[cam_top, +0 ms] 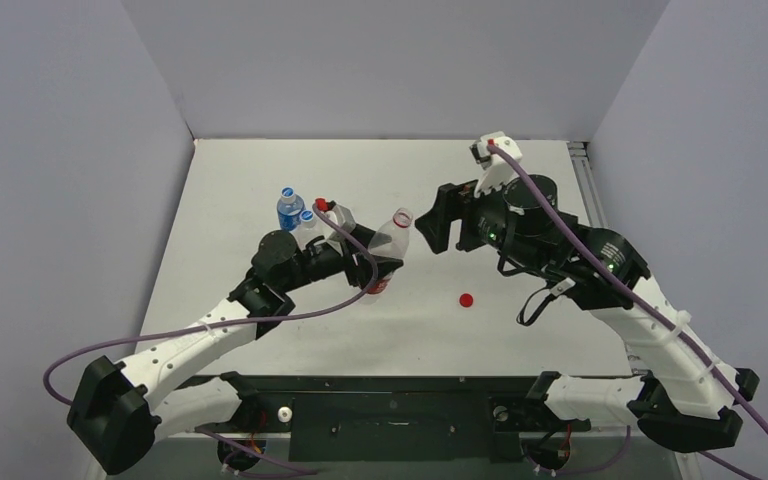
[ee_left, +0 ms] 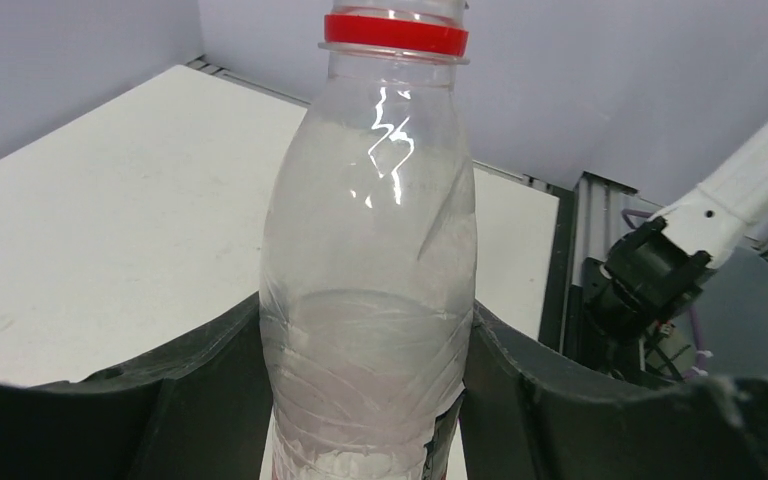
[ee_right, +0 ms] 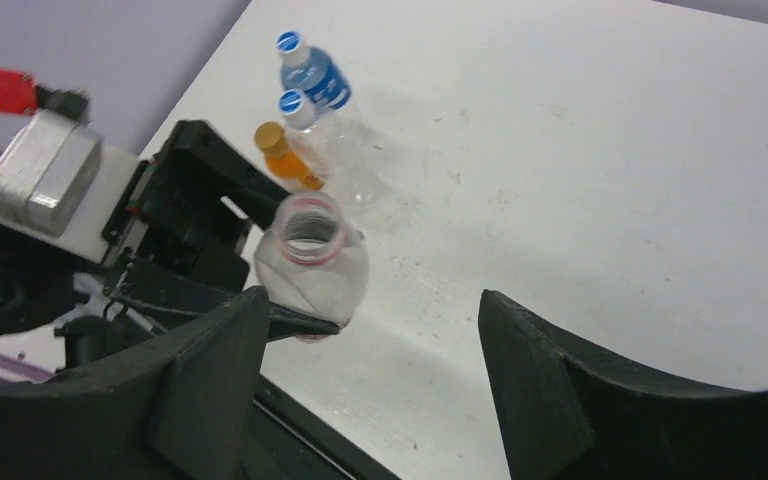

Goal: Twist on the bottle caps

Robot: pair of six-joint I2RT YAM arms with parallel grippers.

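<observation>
A clear bottle point(cam_top: 391, 238) is held tilted above about the table's middle, its mouth point(ee_right: 309, 228) uncapped and a red ring point(ee_left: 395, 33) round its neck. My left gripper is shut on it, one finger against each side of the body. On the table to the right lies a red cap point(cam_top: 466, 300). My right gripper stands open and empty, a short way right of the bottle neck.
Behind my left gripper are a blue-labelled bottle point(ee_right: 318, 77), a clear blue-capped bottle point(ee_right: 331, 140) and an orange bottle point(ee_right: 290, 160). The white table point(cam_top: 520, 340) is otherwise largely bare, with grey walls around.
</observation>
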